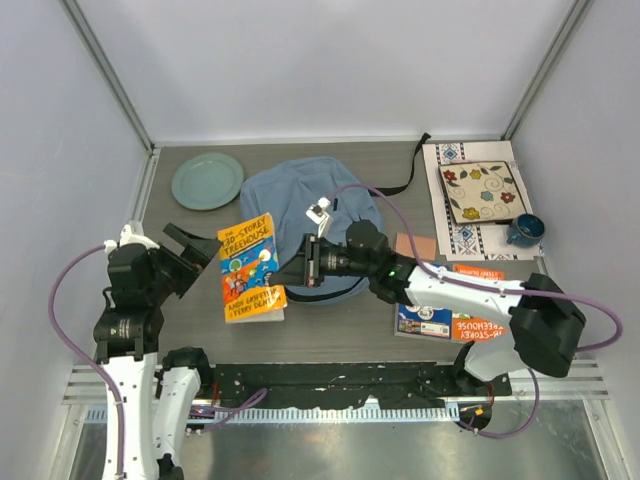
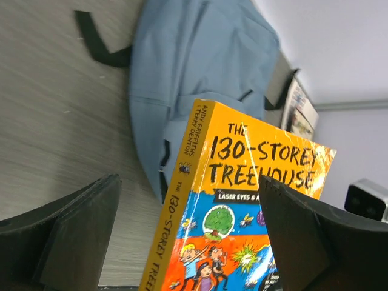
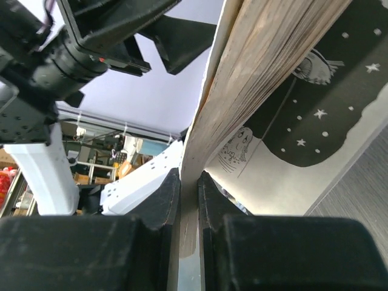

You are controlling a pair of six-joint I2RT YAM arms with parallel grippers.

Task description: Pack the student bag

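An orange and blue book titled The 130-Storey Treehouse [image 1: 250,268] hangs in the air above the table's left half, with its right edge in my right gripper [image 1: 283,278]. In the right wrist view the fingers [image 3: 159,209] are shut on the book's page edges [image 3: 203,136], and some pages or a cover splay to the right. My left gripper [image 1: 193,248] stands open, a little left of the book. The left wrist view has the book's cover and spine [image 2: 182,200] in front of my left gripper. The grey-blue bag [image 1: 300,200] lies flat behind the book.
A green plate [image 1: 207,181] rests at the back left. At the right lie more books [image 1: 424,320], a brown block [image 1: 415,247], a flowered case [image 1: 482,192] on a patterned mat [image 1: 452,152] and a blue mug [image 1: 525,230]. Bare table [image 1: 370,340] shows in front.
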